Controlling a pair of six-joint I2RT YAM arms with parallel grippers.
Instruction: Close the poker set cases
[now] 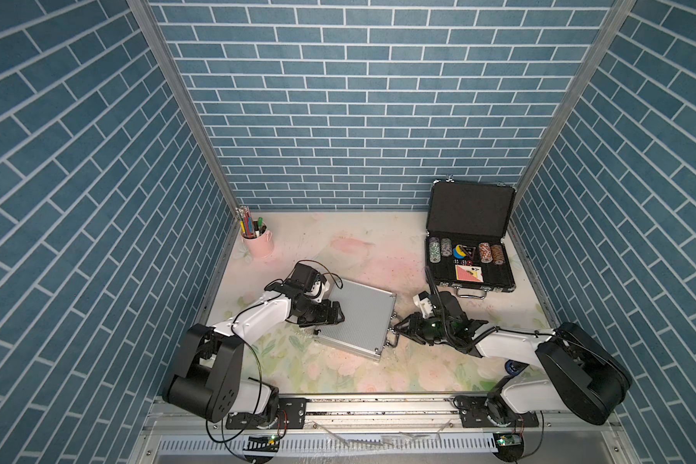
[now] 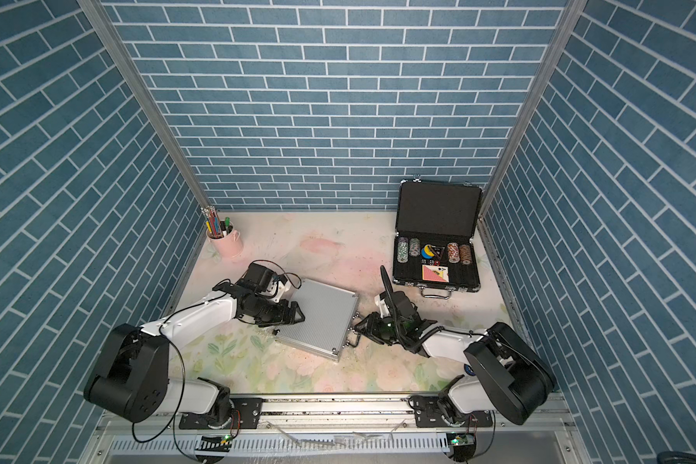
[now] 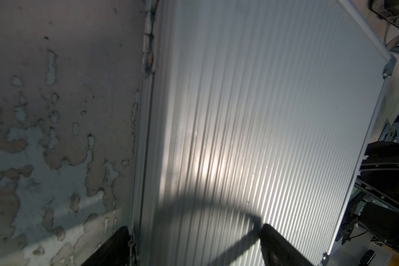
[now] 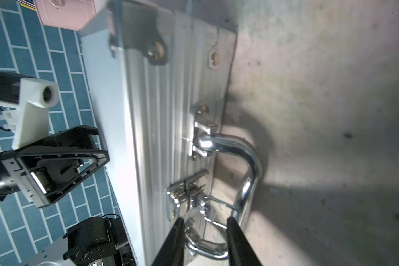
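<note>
The silver poker case [image 1: 357, 315] lies on the table with its ribbed lid down. My left gripper is open at the case's left side, its two fingers wide apart over the lid and its hinged edge. On the right side, my right gripper is partly open by the metal handle [image 4: 249, 177] and a latch [image 4: 186, 195] with a wire loop sticking out. Its dark fingertips stand apart at the lower part of handle and latch; contact is unclear. The black poker case [image 1: 470, 243] stands open at the back right, lid upright, with chips and cards inside.
A pink mug [image 1: 260, 243] with pens and brushes stands at the back left. The table's back middle is clear, and so is the front strip. The black case's handle [image 1: 470, 294] points towards the right arm.
</note>
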